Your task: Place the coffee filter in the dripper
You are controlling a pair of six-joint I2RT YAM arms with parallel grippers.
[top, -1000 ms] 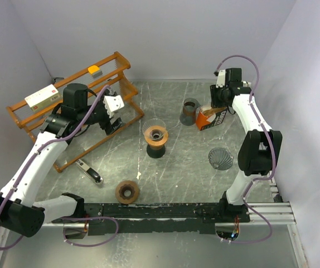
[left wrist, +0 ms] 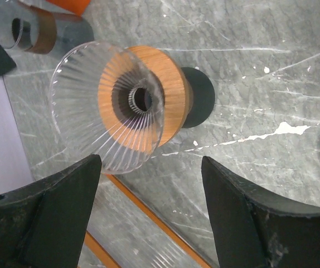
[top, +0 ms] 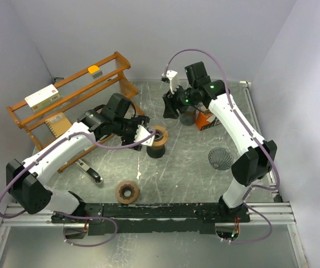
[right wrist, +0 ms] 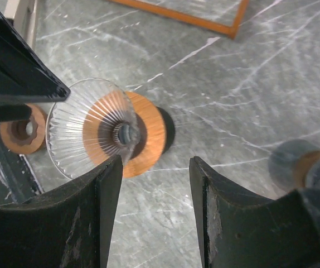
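A clear ribbed dripper (left wrist: pixel 107 109) sits on a wooden-collared stand (left wrist: pixel 171 95) in the middle of the counter. My left gripper hangs close over it, fingers apart with nothing between them; in the top view it is just left of the dripper. My right gripper stands open above and to the right of the dripper, nothing between its fingers. An orange box (top: pixel 207 121), probably of filters, is partly hidden behind the right arm; I cannot make out a filter in either gripper.
A dark glass carafe (right wrist: pixel 288 164) stands right of the dripper. A wooden rack (top: pixel 65 100) fills the back left. A wire holder (top: pixel 221 158), a wooden ring (top: pixel 118 192) and a metal tool (top: pixel 87 170) lie on the counter, with bare marble between.
My left gripper has moved right and forward to the dripper. My right gripper has moved left from over the orange box toward the dripper.
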